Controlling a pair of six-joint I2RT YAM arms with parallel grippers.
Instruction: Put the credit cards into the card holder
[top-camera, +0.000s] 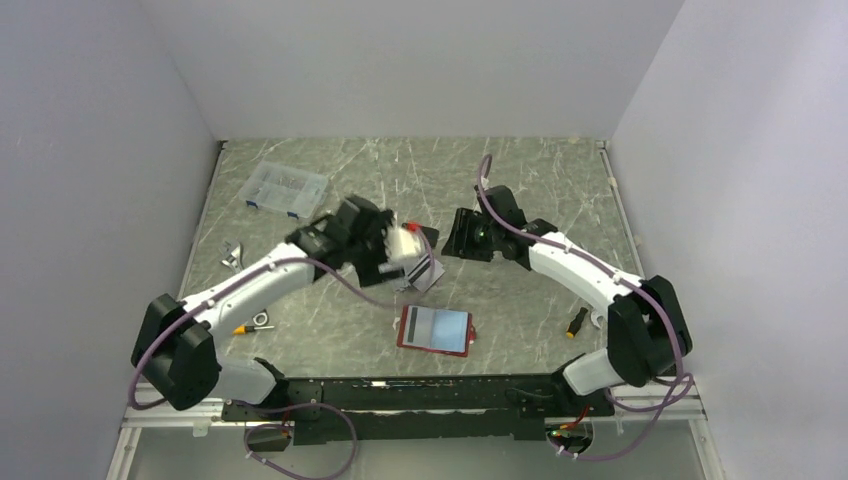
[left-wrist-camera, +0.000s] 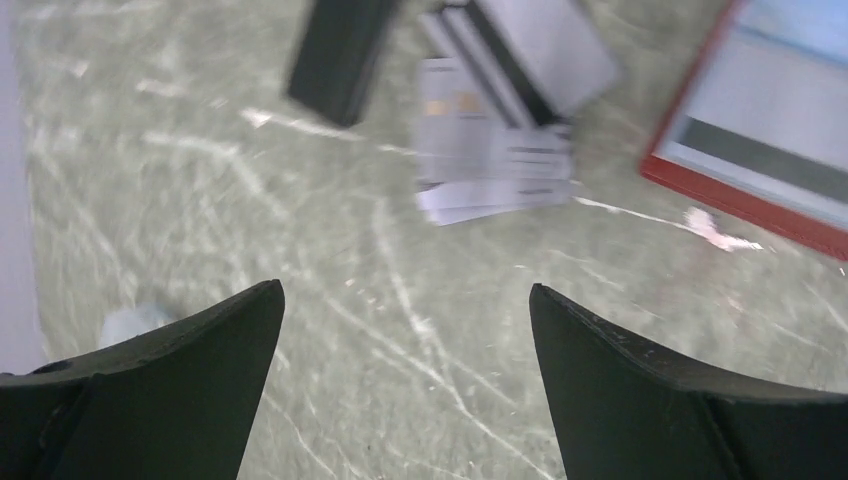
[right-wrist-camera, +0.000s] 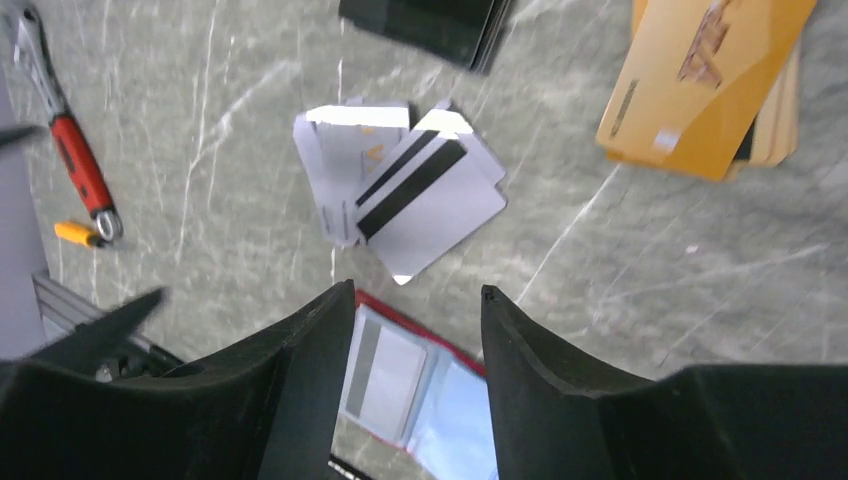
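Several silver-white cards (right-wrist-camera: 427, 218) lie loosely on the marble table (top-camera: 530, 320), with a black stack (right-wrist-camera: 425, 22) behind them and a gold-orange stack (right-wrist-camera: 700, 80) to the right in the right wrist view. The red-edged card holder (top-camera: 434, 329) lies near the front, light cards or inserts on its face. My left gripper, motion-blurred in the top view, stands open above the table left of the cards. My right gripper is above the cards and holder, fingers apart, nothing seen between them.
A clear plastic box (top-camera: 283, 188) sits at the back left. Tools, including wrenches (right-wrist-camera: 80, 160) and a screwdriver (top-camera: 576, 322), lie along both sides. The back middle of the table is clear.
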